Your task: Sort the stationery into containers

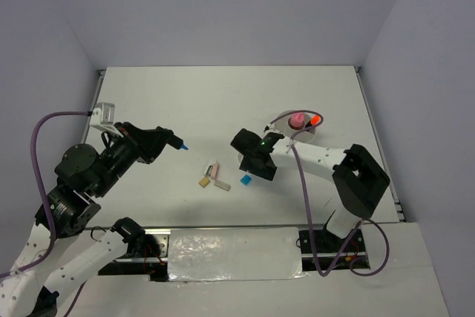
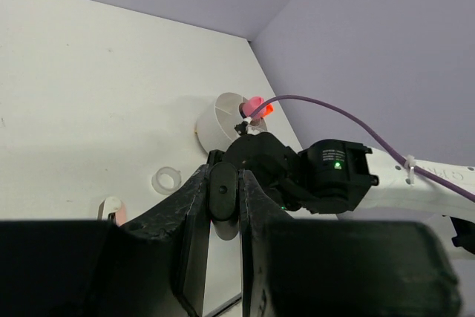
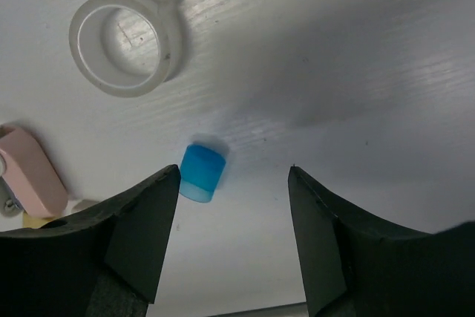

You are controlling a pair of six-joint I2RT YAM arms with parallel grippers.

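Observation:
My left gripper is raised over the table's left part, shut on a small object with a blue tip in the top view, dark on its near end in the left wrist view. My open right gripper hangs over a blue block. Left of it lie a pink-and-white item, a yellow piece and a pale bar. A translucent ring lies behind the blue block. At the back right, a divided round container holds pink and orange items.
The white tabletop is clear at the back and left. Grey walls bound it behind and on both sides. The right arm stretches across the table's right part, with a purple cable looping over it and the container.

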